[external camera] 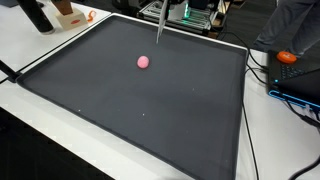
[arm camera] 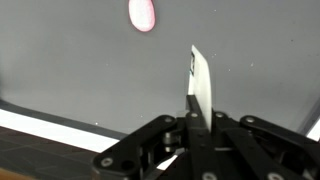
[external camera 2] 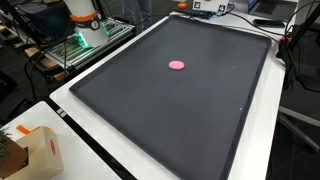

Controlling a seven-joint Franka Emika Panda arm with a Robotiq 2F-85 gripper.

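Note:
A small pink disc [external camera: 143, 62] lies flat on the dark grey board [external camera: 130, 110], toward its far side in exterior view 1. The wrist view shows the disc [arm camera: 142, 13] cut off by the top edge, left of and apart from my gripper. My gripper is shut, ending in a narrow white tapered tip. Whether that white piece is the fingers themselves or something thin between them, I cannot tell. In exterior view 1 the gripper [external camera: 160, 40] hangs at the board's far edge, right of the disc. Exterior view 2 shows the disc [external camera 2: 176, 65] but not the gripper.
White table [external camera: 95, 133] borders the board. An orange round object [external camera: 287, 57] sits at the right on dark equipment with cables. A wooden container [external camera 2: 15, 155] and a beige box [external camera 2: 45, 150] stand at the near left in exterior view 2. Most of the board is bare.

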